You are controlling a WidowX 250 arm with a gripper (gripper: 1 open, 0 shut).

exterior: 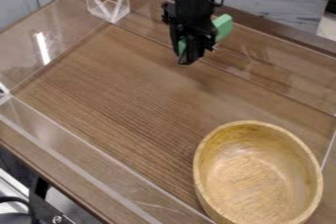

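My black gripper (188,41) hangs at the top centre, over the back part of the wooden tray floor. It is shut on a green object (222,28) that shows to the right of and behind the fingers; its shape is partly hidden by the gripper and cables.
A round beige bowl (256,169) sits at the front right. A small clear plastic item (109,4) stands at the back left. The wooden floor (125,110) in the middle and left is otherwise clear. Low walls bound the back, with marbled boards behind.
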